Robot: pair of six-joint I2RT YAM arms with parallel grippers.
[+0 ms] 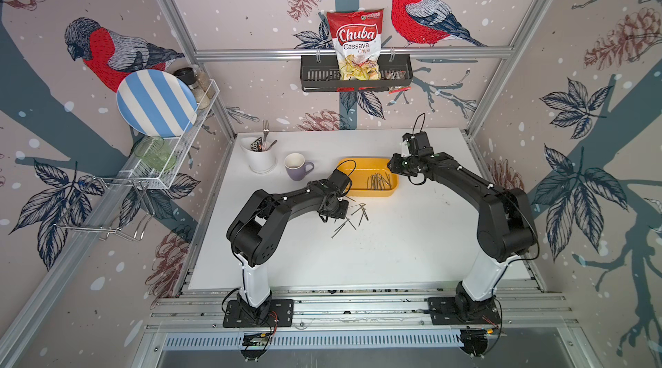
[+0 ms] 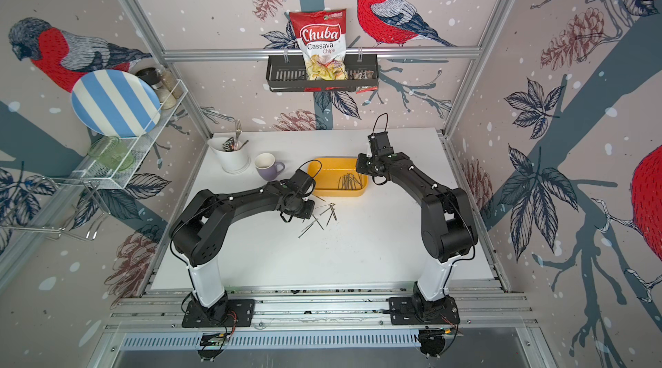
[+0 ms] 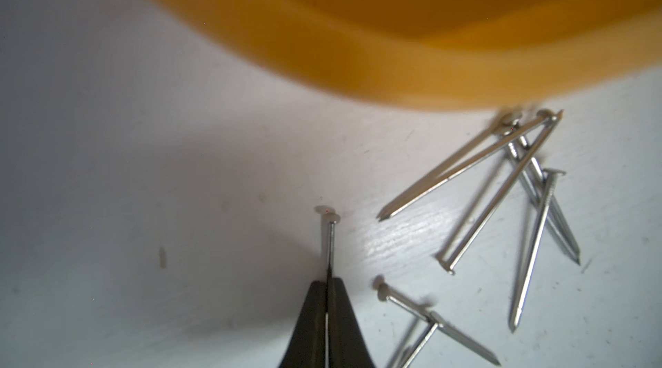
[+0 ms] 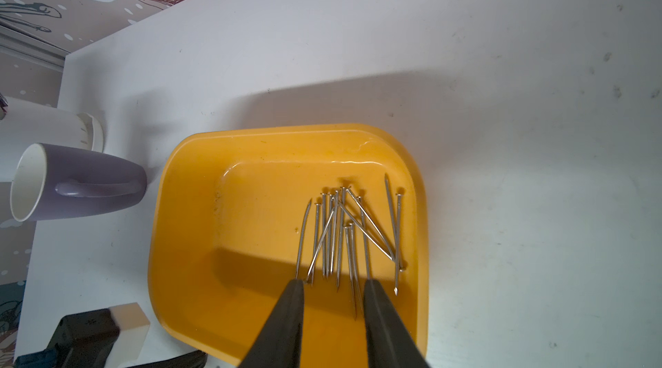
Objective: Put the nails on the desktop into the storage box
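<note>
In the left wrist view my left gripper is low over the desk, its fingers together around a thin nail (image 3: 331,237) whose head points toward the box. Loose nails (image 3: 493,213) lie crossed on the desk to its right, and two more (image 3: 441,330) are crossed beside the fingertips. The yellow storage box (image 4: 241,132) holds several nails (image 4: 338,237) toward its right side. Over that box hangs my right gripper, open, with a gap between its fingers; the nails below show through it, and it holds nothing I can see.
A purple mug (image 1: 298,167) and a white utensil holder (image 1: 259,157) stand left of the box. Desk space (image 1: 420,244) at the front right is clear. Above the back edge hangs a dark shelf (image 1: 320,75) with a chips bag (image 1: 356,44).
</note>
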